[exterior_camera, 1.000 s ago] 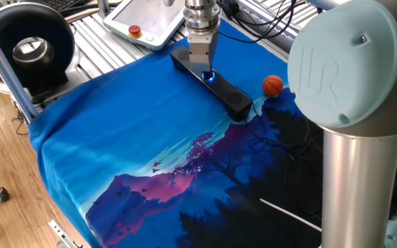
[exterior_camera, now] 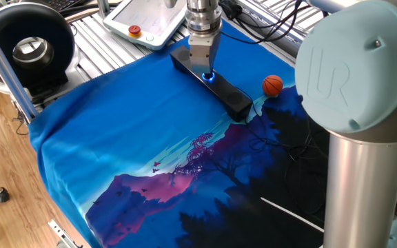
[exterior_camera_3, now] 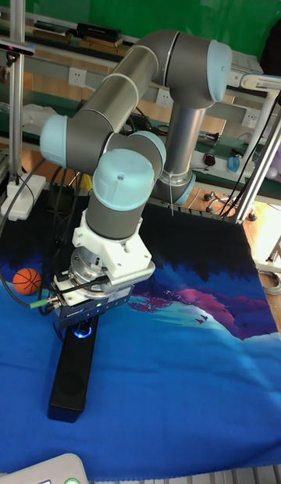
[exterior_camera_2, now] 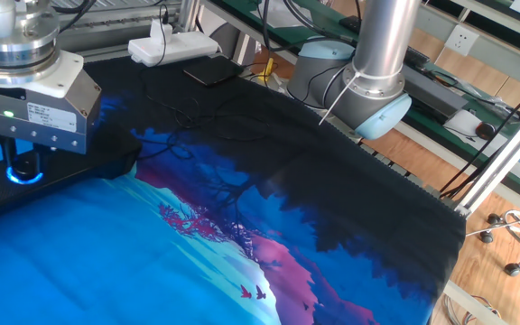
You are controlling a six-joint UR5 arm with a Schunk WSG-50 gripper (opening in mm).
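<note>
A long black speaker bar [exterior_camera: 229,98] lies on the blue printed cloth, with a round knob ringed in blue light [exterior_camera: 208,77] on its top. Directly over that knob is my gripper [exterior_camera_2: 25,161], pointing down. In exterior view 2 its two dark fingers [exterior_camera_2: 9,149] come down at either side of the glowing ring [exterior_camera_2: 25,179]; whether they press on the knob cannot be made out. From exterior view 3 the gripper body covers the far part of the speaker [exterior_camera_3: 69,384], and the fingers are mostly hidden.
A small orange basketball [exterior_camera: 272,85] sits close to the speaker's end. Thin black cables run over the dark side of the cloth. A teach pendant [exterior_camera: 147,21] with a red button lies beyond the cloth's edge. Most of the cloth [exterior_camera: 123,124] is bare.
The arm's large joint has shifted slightly right in exterior view 1, and the gripper body has moved a touch right above the knob. Speaker and ball have stayed in place.
</note>
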